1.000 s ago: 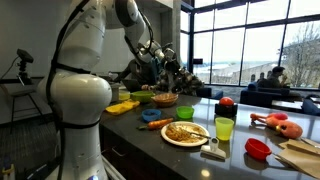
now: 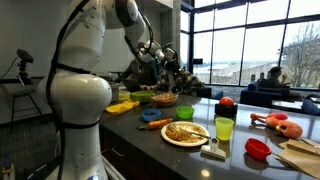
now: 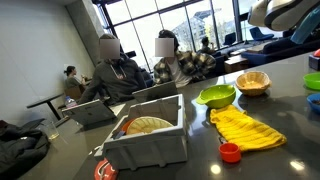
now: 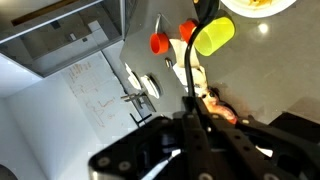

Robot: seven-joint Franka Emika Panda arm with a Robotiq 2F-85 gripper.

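Note:
My gripper is shut on a dark, slender utensil (image 4: 187, 68) in the wrist view. The utensil reaches away from the fingers toward a wider dark end at the top edge; its exact kind is unclear. In exterior view 1 the arm arches over the table's far side, with the gripper (image 2: 174, 68) raised well above the surface. It is small and dark there, so the utensil hardly shows. A white plate of food (image 2: 185, 133) lies nearer the front, clear of the gripper.
A green bowl (image 2: 197, 113), yellow-green cup (image 2: 224, 128), red bowl (image 2: 257, 149) and orange-red toy (image 2: 284, 125) share the table. A yellow towel (image 3: 247, 129), grey bin (image 3: 148, 140) and wicker basket (image 3: 253, 82) show in exterior view 2. Two people sit behind.

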